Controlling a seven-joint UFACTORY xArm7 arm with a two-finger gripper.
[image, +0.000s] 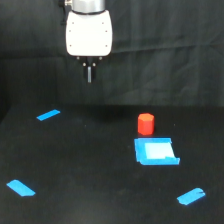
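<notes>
High at the top left of the camera view hangs my gripper (88, 80), below a white arm housing (89, 36). Its dark fingers are small against the dark backdrop, so I cannot tell whether they stand apart or together. A red block (146, 125) rests on the black table, right of the middle and well below and to the right of the gripper. Just in front of it is a white square (159, 151) bordered by blue tape (157, 162).
Strips of blue tape lie on the table at the back left (48, 115), the front left (20, 188) and the front right (191, 196). A dark curtain (165, 55) hangs behind. The table's middle and left are clear.
</notes>
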